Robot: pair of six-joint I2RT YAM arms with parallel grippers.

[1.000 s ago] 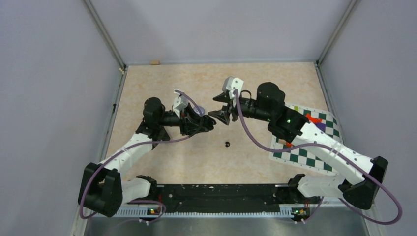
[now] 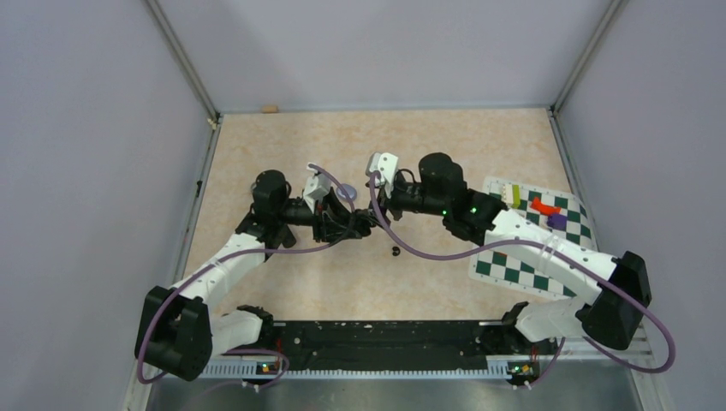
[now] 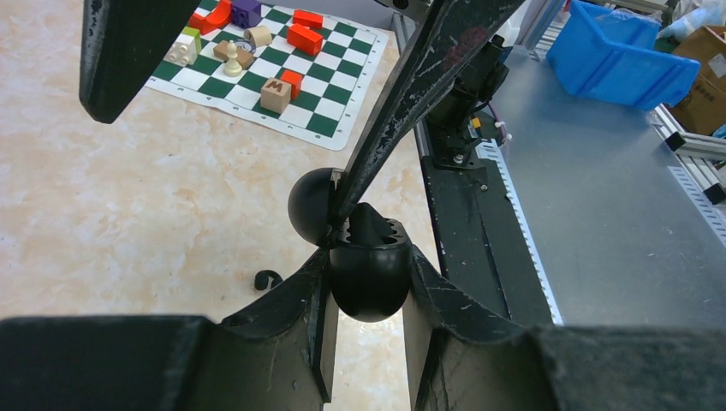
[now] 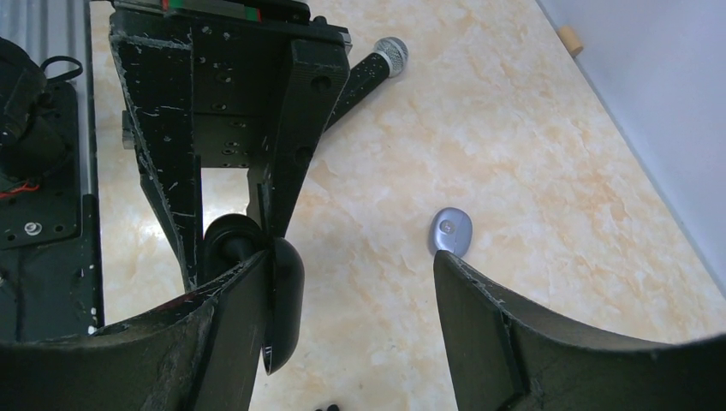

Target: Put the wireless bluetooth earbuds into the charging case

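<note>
A black charging case with its round lid swung up is pinched in my left gripper, held above the table. The left wrist view shows a dark peaked shape inside the case mouth; I cannot tell whether it is an earbud. My right gripper is open, its two fingers well apart and the case's raised lid between them, close beside one finger. One right fingertip reaches the opening beside the lid; in the right wrist view that finger partly covers the case. A loose black earbud lies on the table below.
A checkered board with blocks and a chess piece occupies the right side. A grey-blue oval object and a microphone rest on the table near the left arm. Much of the back of the table is clear.
My right gripper has moved left and slightly down to the case, with most of the travel earlier on. The left gripper, holding the case, has shifted only slightly.
</note>
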